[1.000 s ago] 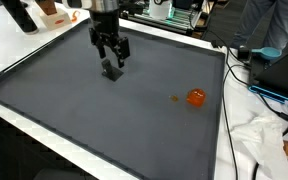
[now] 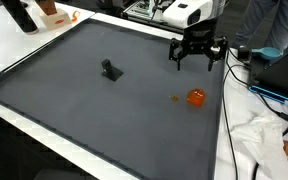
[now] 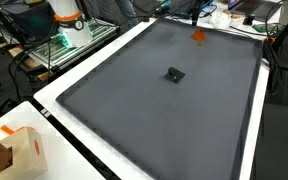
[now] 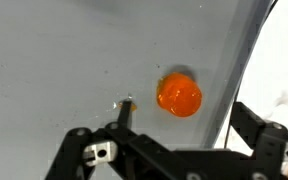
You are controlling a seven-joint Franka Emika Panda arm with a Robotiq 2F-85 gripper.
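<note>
An orange round object (image 2: pixel 195 97) lies on the grey board (image 2: pixel 134 120) near its right edge, and a small orange bit (image 2: pixel 174 98) lies just left of it. Open and empty, my gripper (image 2: pixel 194 62) hangs above and a little behind them. From the wrist view, the orange object (image 4: pixel 179 94) shows beyond and between the open fingers, with the orange bit (image 4: pixel 126 104) close to the left finger. A small black block (image 2: pixel 110 70) stands on the board farther left; in the second exterior view the same block (image 3: pixel 174 74) is near the middle.
White crumpled plastic (image 2: pixel 259 140) and dark cables lie off the board's right side. An orange and white robot part (image 3: pixel 69 25) stands beyond the board's left side in the second exterior view. Much of the board is bare.
My gripper has travelled right, from above the black block to over the area by the orange object. The block and the orange pieces have stayed where they were.
</note>
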